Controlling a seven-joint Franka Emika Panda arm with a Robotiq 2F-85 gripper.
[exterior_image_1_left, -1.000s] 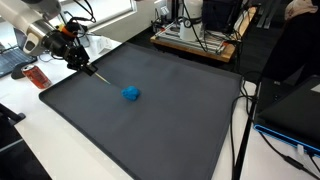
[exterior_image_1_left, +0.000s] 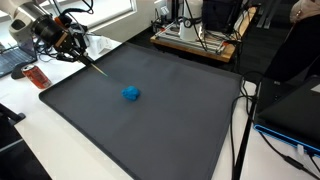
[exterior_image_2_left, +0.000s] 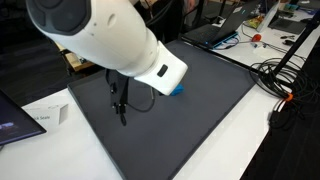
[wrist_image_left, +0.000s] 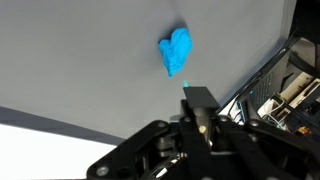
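A crumpled bright blue thing, probably cloth (exterior_image_1_left: 130, 93) (wrist_image_left: 174, 52), lies on the dark grey mat, and part of it shows behind the arm in exterior view 2 (exterior_image_2_left: 177, 90). My gripper (exterior_image_1_left: 83, 59) is over the mat's far-left side, shut on a thin, pale yellowish stick (exterior_image_1_left: 96, 68). The stick slants from the fingers toward the blue cloth. In the wrist view the gripper sees the stick almost end-on, with a small teal tip just beside the cloth; whether they touch cannot be told there. In exterior view 1 they are apart.
An orange-red can (exterior_image_1_left: 37, 77) stands off the mat's left edge. Most of the grey mat (exterior_image_1_left: 170, 130) is bare. Black cables (exterior_image_1_left: 243, 110) run along its right side, and a wooden piece of furniture (exterior_image_1_left: 195, 40) stands beyond the back edge.
My gripper has risen and drawn back to the left in exterior view 1, carrying the stick away from the blue cloth. The cloth has stayed put.
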